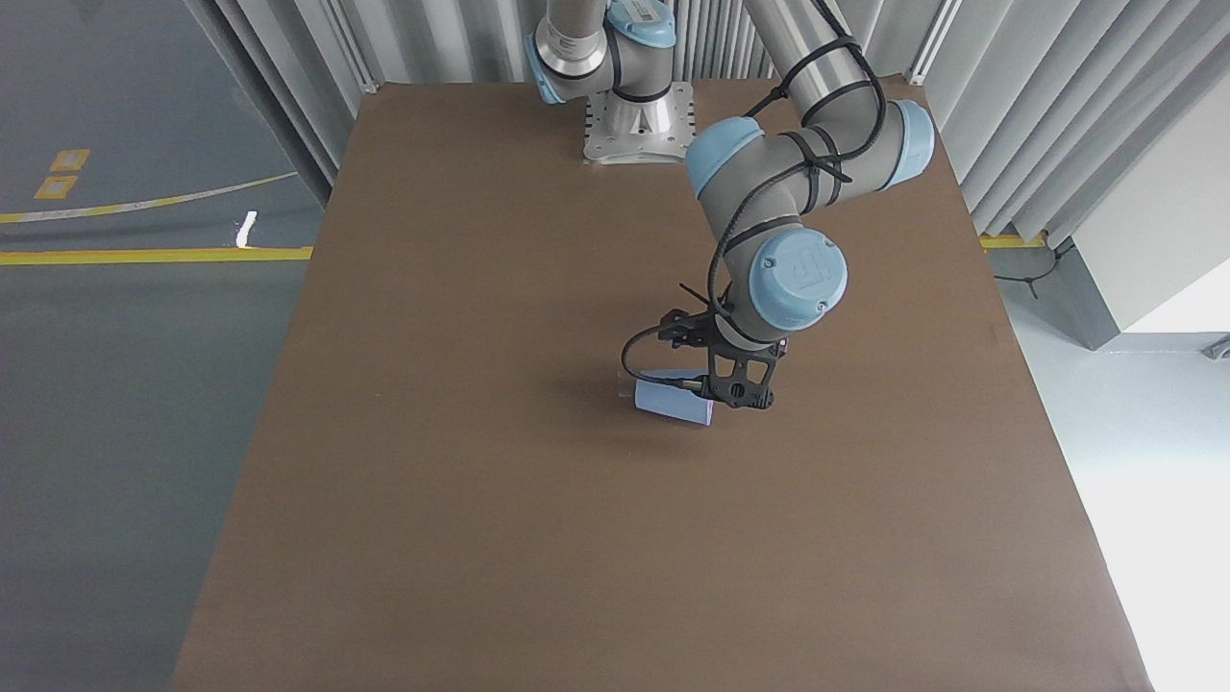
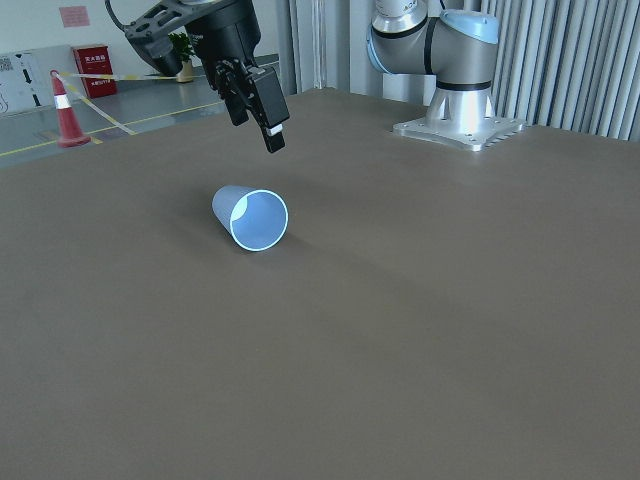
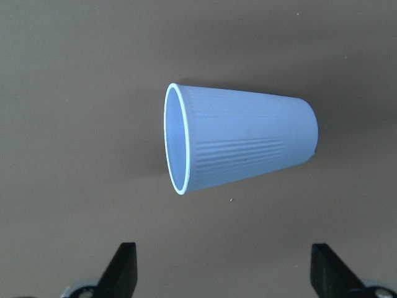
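A light blue plastic cup (image 3: 242,136) lies on its side on the brown table (image 3: 80,155), partly hidden under the gripper in the front view (image 1: 672,404). In the left view the cup (image 2: 250,218) has its mouth toward that camera, and the black gripper hangs above it. In the wrist view the gripper shows its two fingers wide apart below the cup, with nothing between them.
The robot's arm on a metal base plate (image 1: 640,144) stands at the back of the table (image 1: 646,554). The rest of the tabletop is clear. Floor with yellow lines lies beyond the table's edges.
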